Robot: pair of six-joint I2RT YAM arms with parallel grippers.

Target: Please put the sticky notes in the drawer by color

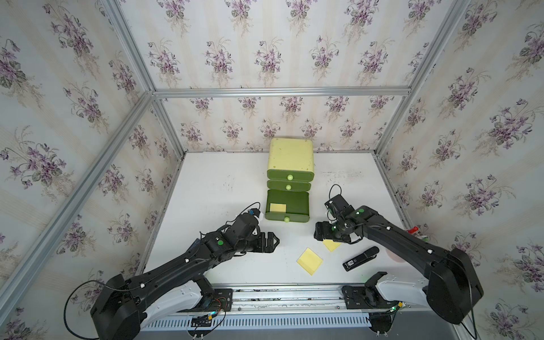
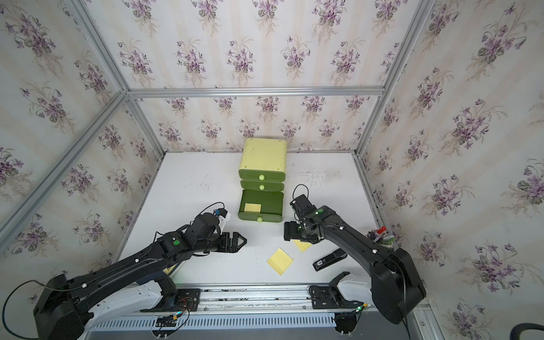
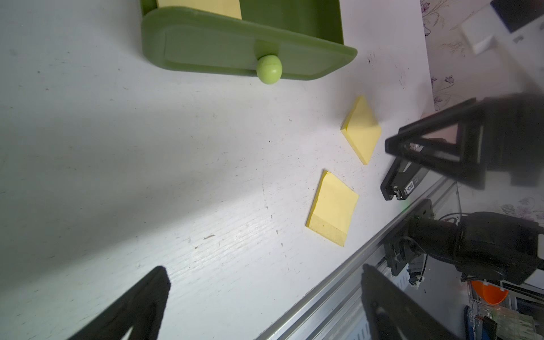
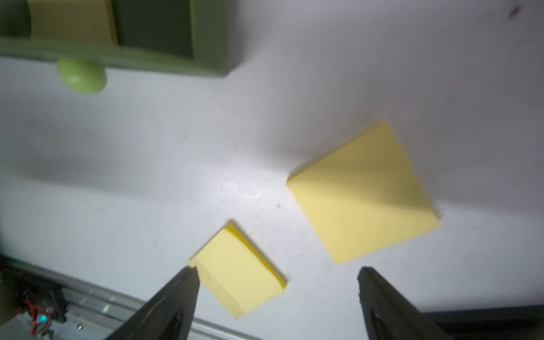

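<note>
Two yellow sticky note pads lie on the white table. In the right wrist view the nearer pad (image 4: 238, 269) is close to the left finger (image 4: 170, 308), and the other pad (image 4: 365, 192) lies farther up on the right. My right gripper is open above the table, its fingers apart with nothing between them. The green drawer (image 1: 287, 217) is pulled out, and a yellow pad (image 1: 277, 208) rests in its left side. Left of centre, in front of the drawer, my left gripper (image 1: 272, 242) hangs open and empty.
Other drawers of the cabinet (image 1: 290, 154) above stand shut. A black stapler (image 1: 361, 259) lies right of the pads. Small coloured items (image 2: 382, 236) sit at the table's right edge. Bare table separates the left gripper from the nearer pad.
</note>
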